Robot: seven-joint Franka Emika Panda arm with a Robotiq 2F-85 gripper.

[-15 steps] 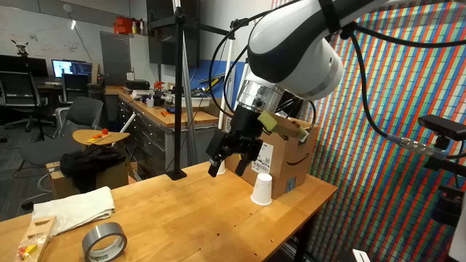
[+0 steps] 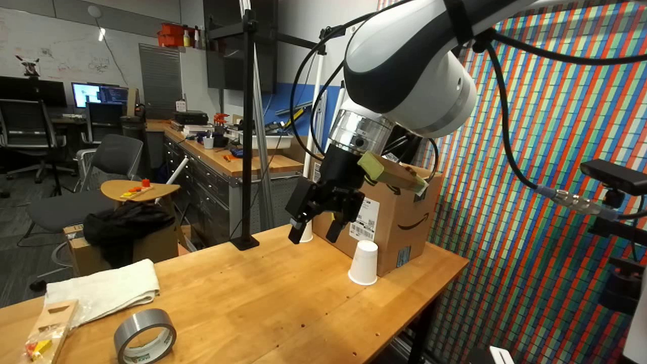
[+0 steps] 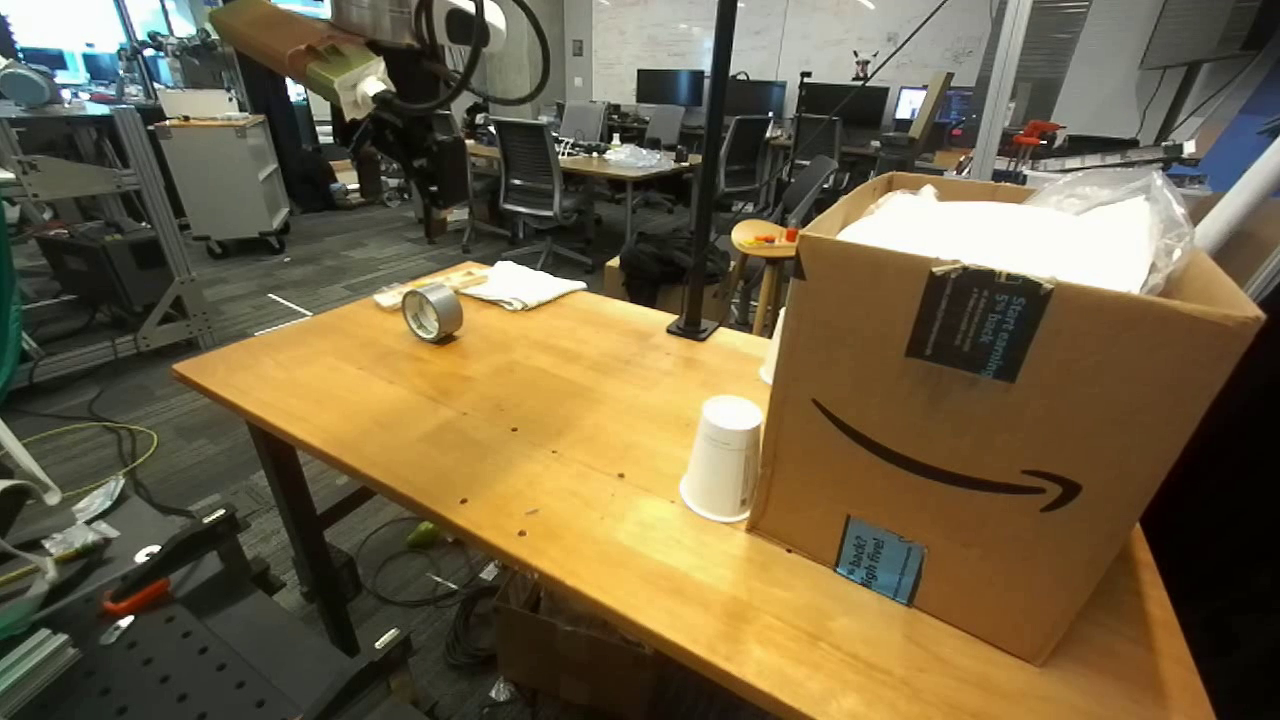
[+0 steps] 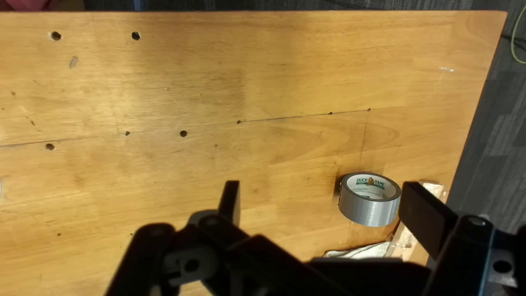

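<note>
My gripper [image 2: 314, 237] hangs well above the table, its two dark fingers spread wide with nothing between them. In the wrist view the gripper shows the same broad gap, the fingers along the lower part of the picture. A roll of silver duct tape [image 4: 370, 209] appears between them there, close to the right finger, but lies on the tabletop far below. Two white paper cups stand upside down by the cardboard box [image 3: 960, 420]: the nearer cup [image 2: 364, 263] is in full sight, while the farther cup [image 2: 307, 232] is partly hidden behind the gripper.
A folded white cloth [image 2: 106, 291] and a wooden piece in clear wrap [image 2: 51, 327] lie near the tape. A black post [image 2: 247, 151] rises from the table's back edge. Most of the wooden tabletop [image 3: 540, 396] is bare.
The gripper has shifted only very slightly, if at all. Its fingers remain apart, and the cups, tape and cloth have not moved.
</note>
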